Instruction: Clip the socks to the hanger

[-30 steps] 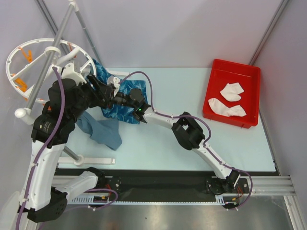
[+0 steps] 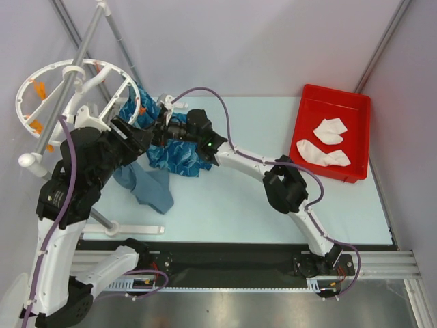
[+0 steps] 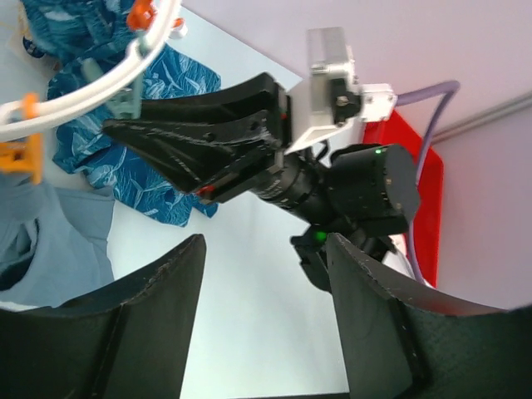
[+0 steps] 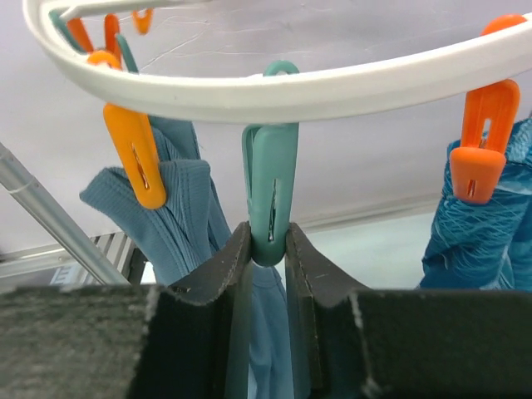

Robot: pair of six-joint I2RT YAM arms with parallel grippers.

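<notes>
The white round hanger (image 2: 45, 71) hangs at the left in the top view, with coloured clips around its ring. In the right wrist view my right gripper is shut on the lower end of a green clip (image 4: 272, 187) on that ring. No sock shows in this clip. My left gripper stands open beside the right one, nothing between its fingers. Two white socks, one upper (image 2: 330, 130) and one lower (image 2: 322, 154), lie in the red bin (image 2: 336, 96) at the right.
A grey-blue cloth (image 4: 179, 208) hangs by an orange clip (image 4: 135, 158); a patterned blue cloth (image 4: 478, 220) hangs by another orange clip (image 4: 486, 137). The hanger's grey pole (image 2: 67, 89) stands close to the left arm. The table middle (image 2: 232, 198) is bare.
The hanger ring has swung rightward, and the right arm has shifted right with its gripper at the clip. My left arm has moved a little left. The socks in the bin have not moved.
</notes>
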